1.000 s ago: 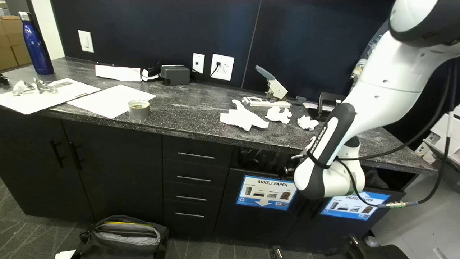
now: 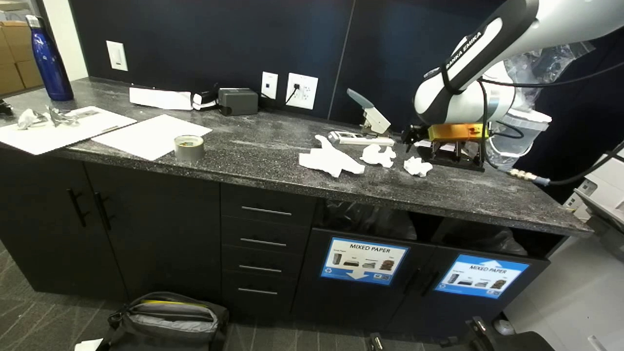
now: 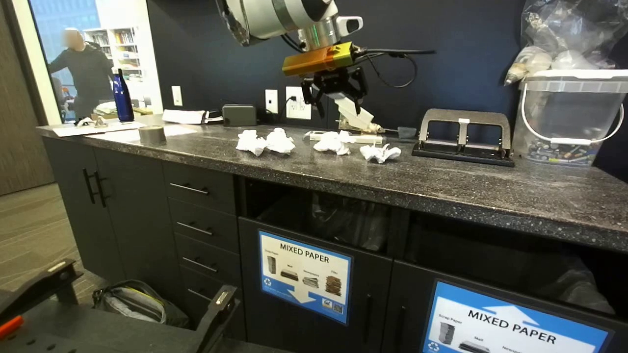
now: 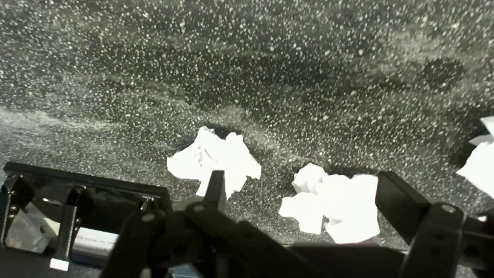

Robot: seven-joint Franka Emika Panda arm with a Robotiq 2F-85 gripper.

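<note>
Several crumpled white papers lie in a loose row on the dark speckled counter. The rightmost in exterior view 2 is a small paper ball point(image 3: 380, 153); beside it sits another paper ball point(image 3: 333, 143), and two more touch or nearly touch farther left. My gripper point(image 3: 321, 106) hangs over the counter above them, its black fingers apart and nothing between. In the wrist view one crumpled paper point(image 4: 217, 160) shows by the left fingertip and a second crumpled paper point(image 4: 335, 201) lies below, between the open fingers. A third paper point(image 4: 481, 166) is cut by the right edge.
A black hole punch point(image 3: 463, 138) and a clear bucket point(image 3: 571, 117) stand to the right. Behind the papers is a white stapler-like device point(image 2: 360, 138). A tape roll point(image 2: 188, 148) and flat sheets lie left. Open slots sit above the mixed paper signs point(image 2: 363, 261).
The arm has risen from in front of the cabinet's paper slots to above the counter, near the hole punch. The crumpled papers on the counter look unmoved.
</note>
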